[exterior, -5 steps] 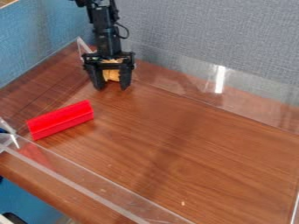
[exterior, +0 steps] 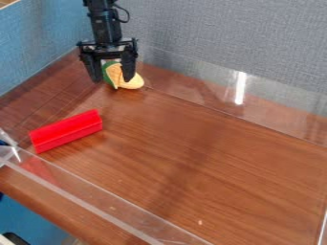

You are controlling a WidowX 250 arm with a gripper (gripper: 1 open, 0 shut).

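Observation:
My gripper [exterior: 107, 65] hangs open at the back left of the wooden tray, above and just left of a soft yellow-orange object [exterior: 129, 80] with some green on it. Whether its fingers touch that object is unclear. A long red block [exterior: 67, 130] lies at the left, nearer the front.
Clear low walls [exterior: 239, 96] edge the wooden floor [exterior: 217, 172]. Grey and blue padded walls stand behind. The middle and right of the floor are clear.
The gripper has risen and moved slightly left, uncovering more of the yellow object. The red block has not moved.

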